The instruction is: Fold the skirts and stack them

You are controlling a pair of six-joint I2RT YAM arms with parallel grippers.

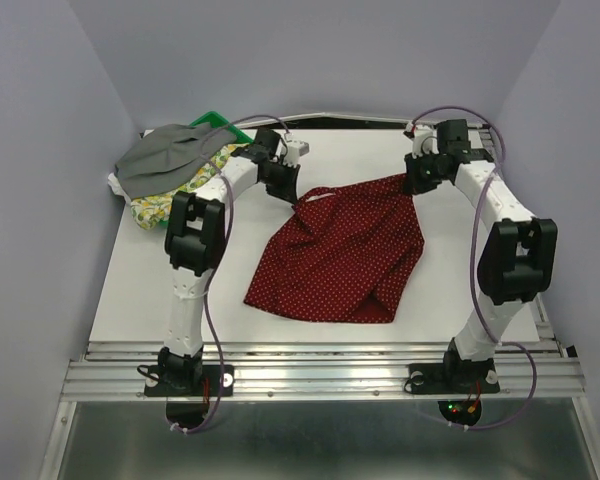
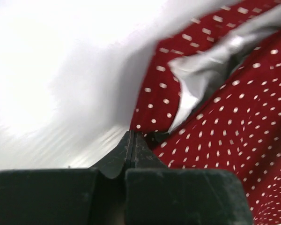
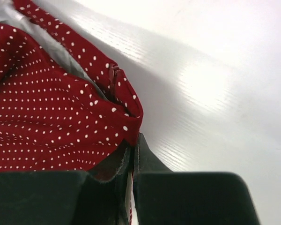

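Observation:
A dark red skirt with white dots [image 1: 330,265] lies spread over the white table, its waist edge toward the back. At its back left corner my left gripper [image 1: 295,201] is shut, with the thin cloth edge [image 2: 152,110] caught at its fingertips in the left wrist view. My right gripper [image 1: 408,190] is shut on the back right corner; gathered cloth [image 3: 126,117] runs between its fingers in the right wrist view. The waist edge stretches between both grippers, and a pale inner lining [image 2: 192,84] shows in its opening near the left one.
A green basket [image 1: 213,118] stands at the back left, draped with a grey cloth [image 1: 165,160] and a yellow patterned cloth [image 1: 185,195]. Bare white table [image 1: 145,300] lies left of the skirt, with more free room behind it and to its right.

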